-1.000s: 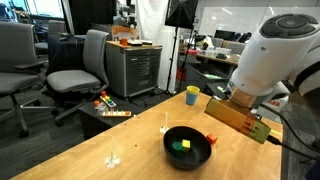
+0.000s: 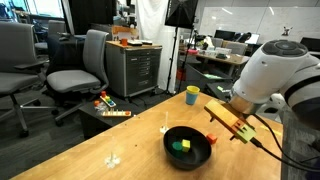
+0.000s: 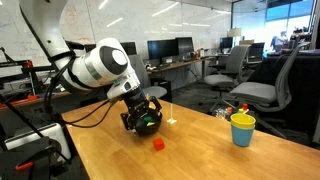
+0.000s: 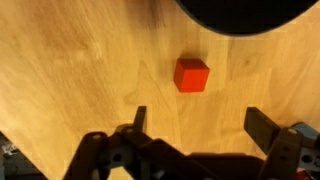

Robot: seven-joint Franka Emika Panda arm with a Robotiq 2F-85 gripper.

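On the table lies a red block (image 4: 191, 75), apart from the black bowl (image 4: 245, 12) whose edge shows at the top of the wrist view. Inside that bowl are a yellow block (image 2: 186, 144) and a green block (image 2: 177, 146), seen in exterior view 1. My gripper is open above the table, its two fingers spread wide, nothing between them. The red block (image 3: 158, 143) stands clear in exterior view 2, to the right of the bowl.
A blue-and-yellow cup (image 3: 242, 130) stands on the table in exterior view 2. A thin white stand (image 2: 164, 122) is behind the bowl, and a small white item (image 2: 112, 160) lies further left. The wooden table is largely bare.
The arm has turned and come lower toward the red block beside the bowl. The bowl and the blocks have not moved.
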